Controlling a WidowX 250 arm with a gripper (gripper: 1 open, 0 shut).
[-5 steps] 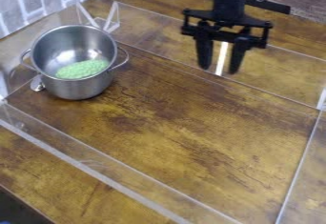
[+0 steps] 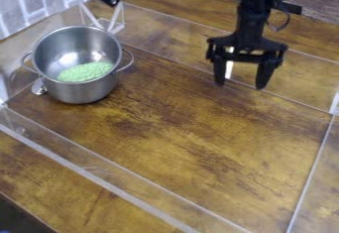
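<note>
My black gripper (image 2: 245, 60) hangs over the back right of the wooden table (image 2: 199, 148), its two fingers spread apart and nothing seen between them. A white upright strip shows just behind its left finger. At the left stands a steel pot (image 2: 59, 73) with two handles and a pale green mass (image 2: 85, 70) lying inside.
Clear plastic edging (image 2: 93, 185) runs along the table's sides. A white wire or plastic piece stands behind the pot, near a white slatted side at the top left. The middle and front of the table are clear.
My gripper has moved down and slightly right, and now sits lower in the picture. A dark shape has appeared at the top left. The pot looks unmoved.
</note>
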